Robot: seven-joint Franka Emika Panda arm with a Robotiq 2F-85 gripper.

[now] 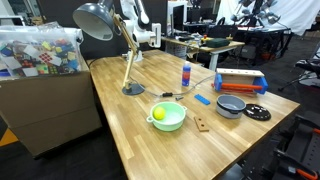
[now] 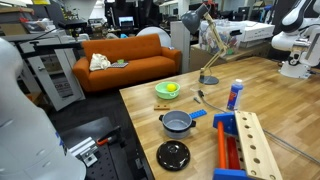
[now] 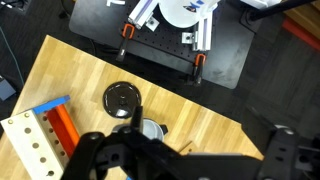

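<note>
Dark fingers (image 3: 135, 125) border the lower part of the wrist view, spread wide, so my gripper is open with nothing seen between them. It hangs above the table's edge side. Partly behind the near finger shows a grey pot (image 3: 152, 129), which stands upright and looks empty on the table (image 2: 178, 121). Close to it lies a flat black disc (image 2: 173, 154). A pale green bowl (image 1: 168, 116) with a yellow round thing (image 1: 159, 114) inside stands farther along. My gripper's fingers do not show clearly in the exterior views.
A red-and-blue rack with a pale perforated board (image 2: 257, 145) stands near the disc. A blue bottle (image 1: 186, 75), a small wooden piece (image 1: 201, 124), a blue piece (image 1: 202, 100) and a desk lamp (image 1: 131, 86) are also on the table. Bare wood lies before the bowl.
</note>
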